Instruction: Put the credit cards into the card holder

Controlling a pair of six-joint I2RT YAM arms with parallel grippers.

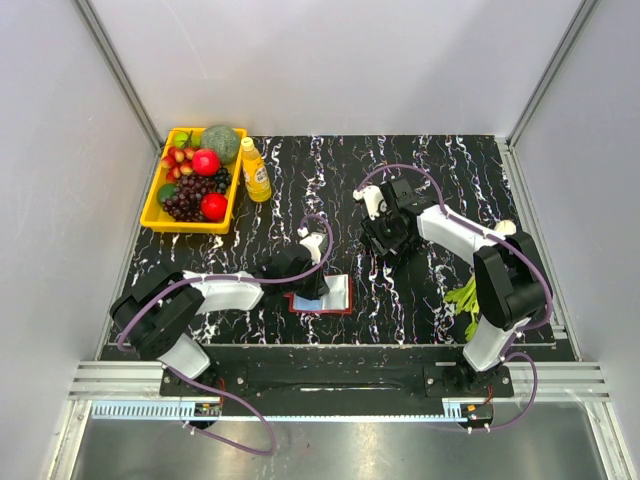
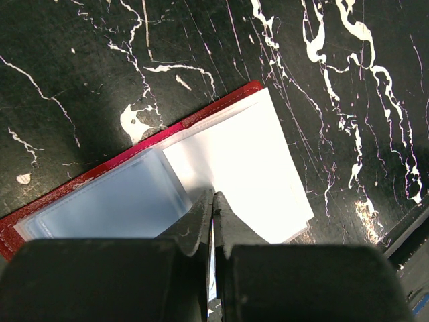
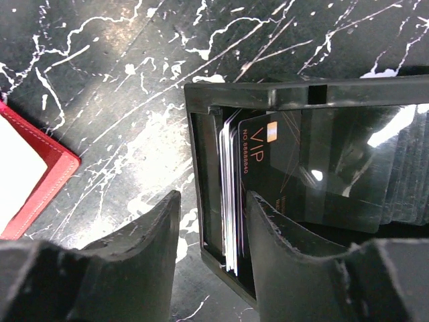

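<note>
The red card holder lies open on the marble table, with a pale blue sleeve and white pages. My left gripper is shut over it, nothing visible between its fingertips. In the right wrist view a black tray holds dark cards, one marked VIP, with several pale card edges upright along its left side. My right gripper stands open over the tray's left end, its fingers on either side of the left wall and the card edges. The holder's red edge shows at left there.
A yellow fruit basket and an orange juice bottle stand at the back left. A leafy vegetable lies at the right, by my right arm. The back middle of the table is mostly clear.
</note>
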